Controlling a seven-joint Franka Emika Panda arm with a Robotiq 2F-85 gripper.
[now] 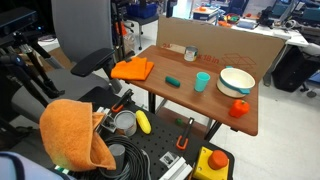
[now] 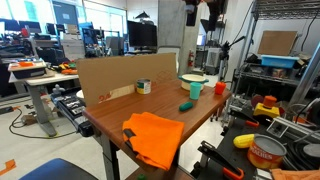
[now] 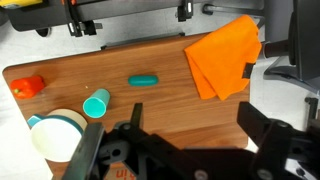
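Observation:
My gripper [image 2: 202,22] hangs high over the table, at the top of exterior view 2. Its dark fingers look parted and nothing shows between them. From the wrist view, the gripper faces down at the wooden tabletop [image 3: 215,128]. Lying flat there are a small green object [image 3: 143,80] and an orange cloth [image 3: 223,59] near one edge. A turquoise cup [image 1: 202,81] stands beside a white bowl with a turquoise rim [image 1: 237,79]. A red object [image 1: 239,108] sits at the table's right corner. A small can [image 2: 143,87] stands near the cardboard panel.
A cardboard panel [image 1: 225,47] closes off the table's far side. In front, a black base [image 1: 165,146] carries a yellow object [image 1: 143,122], a metal pot [image 1: 125,123] and cables. An office chair [image 1: 83,40] stands at the left. Much of the tabletop is bare.

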